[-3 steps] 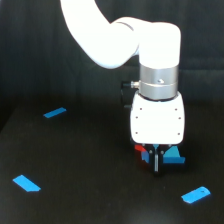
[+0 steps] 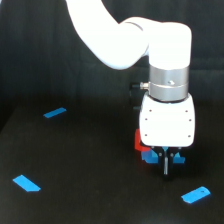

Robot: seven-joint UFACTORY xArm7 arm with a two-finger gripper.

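My gripper (image 2: 167, 165) hangs fingers-down on the right side of the camera view, below a white arm. Just behind it and partly covered by it, a red object (image 2: 138, 140) shows at its left edge. Blue pieces (image 2: 149, 157) show low down on both sides of the fingers. Their full shapes are hidden, and I cannot tell whether the fingers touch any of them. The fingertips are small and dark, so whether the gripper is open or shut is unclear.
Blue strips lie flat on the dark table (image 2: 90, 160): a far-left strip (image 2: 55, 112), a near-left strip (image 2: 26, 184) and a near-right strip (image 2: 195, 195). The left and middle of the table are otherwise clear.
The arm and gripper have shifted right and slightly lower in the view. More of the red object now shows to the gripper's left. The blue strips have not moved.
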